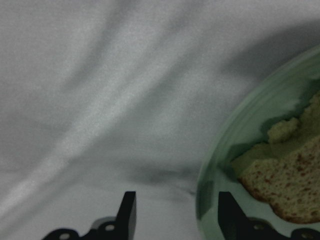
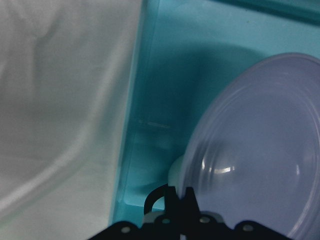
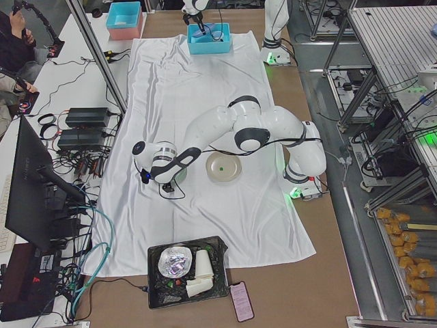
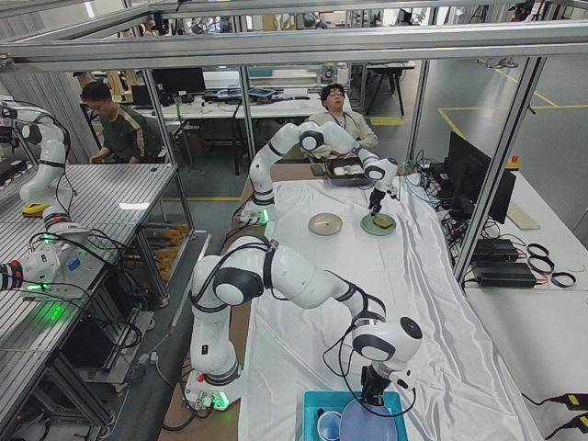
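Note:
A green plate (image 4: 384,229) holds a browned, bread-like piece (image 1: 282,180). My left gripper is open over the plate's rim, its fingers apart with the rim between them. At the far end of the cloth in the camera left view, my right gripper is shut on the rim of a lavender plate (image 2: 255,150), which is in the turquoise bin (image 2: 140,100) beside a cup (image 4: 329,425). The cup is mostly hidden under the plate in the right wrist view.
An empty beige plate (image 3: 223,173) sits in the middle-right of the white cloth. A black tray (image 3: 171,294) with a foil dish and white rolls stands at one end, with a phone (image 3: 242,301) beside it. The cloth's middle is crossed by my left arm.

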